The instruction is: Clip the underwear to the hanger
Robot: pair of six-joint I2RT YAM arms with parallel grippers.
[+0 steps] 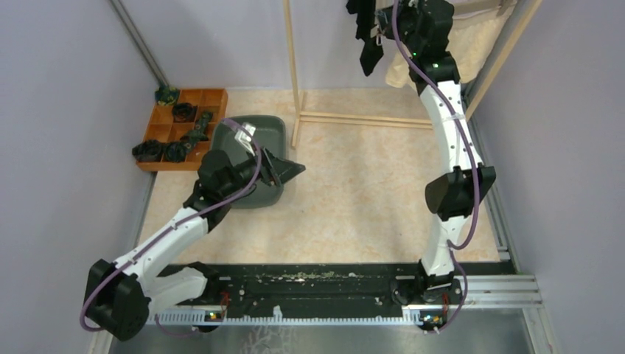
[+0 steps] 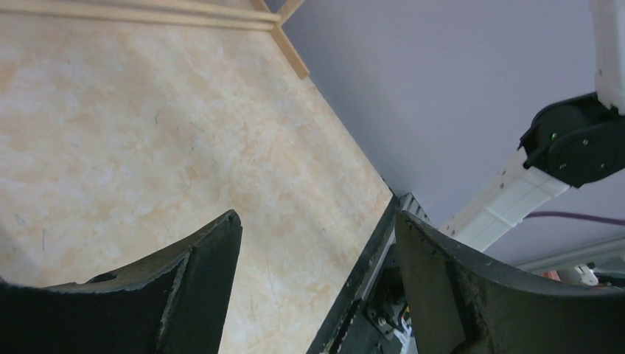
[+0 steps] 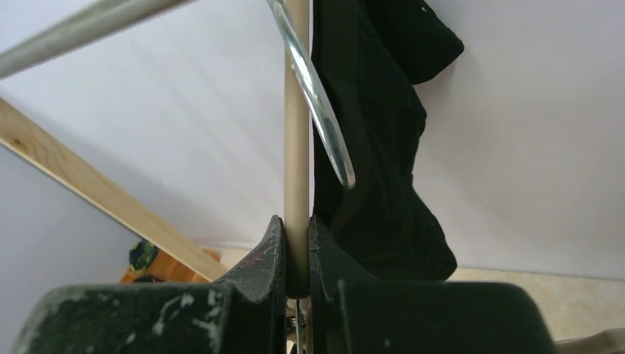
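Observation:
My right gripper is shut on a pale hanger (image 3: 297, 147) in the right wrist view, with a metal hook (image 3: 328, 133) beside it. Dark cloth (image 3: 376, 147) hangs just behind; in the top view it (image 1: 372, 51) is high at the back, left of the right wrist, near cream cloth (image 1: 475, 48). Whether the cloth is clipped cannot be told. My left gripper is open and empty, above the table near the grey bin (image 1: 250, 125).
A wooden rack (image 1: 354, 118) stands at the back. An orange divided organiser (image 1: 169, 166) with dark rolled garments sits at the left. The middle of the table (image 1: 361, 192) is clear.

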